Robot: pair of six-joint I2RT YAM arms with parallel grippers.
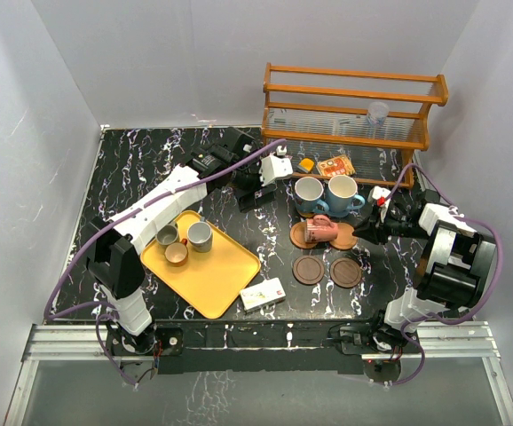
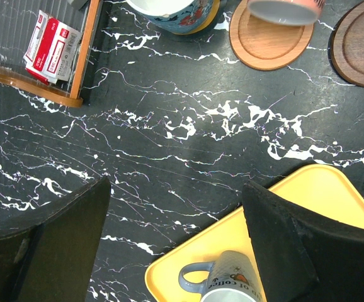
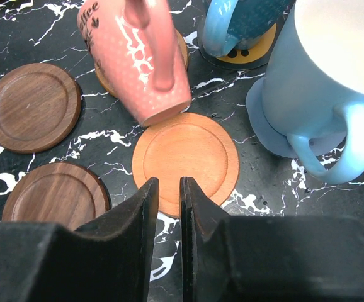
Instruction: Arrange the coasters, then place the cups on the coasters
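Note:
The pink cup (image 1: 321, 230) is tipped onto its side, its mouth toward the left light-wood coaster (image 1: 297, 238) and its base at the edge of the right one (image 3: 188, 157). Its handle (image 3: 164, 63) is slightly blurred in the right wrist view. My right gripper stands over the near edge of that right coaster, apart from the cup; its fingers (image 3: 145, 201) leave a narrow, empty gap. In the left wrist view the pink cup's rim shows at the top. My left gripper is wide open over bare table, holding nothing.
Two blue cups (image 1: 309, 193) (image 1: 342, 194) stand just behind the pink one. Two dark coasters (image 1: 308, 269) (image 1: 346, 272) lie in front. A yellow tray (image 1: 212, 297) with several cups is at left, a white box (image 1: 263, 295) beside it. A wooden rack (image 1: 354, 80) stands behind.

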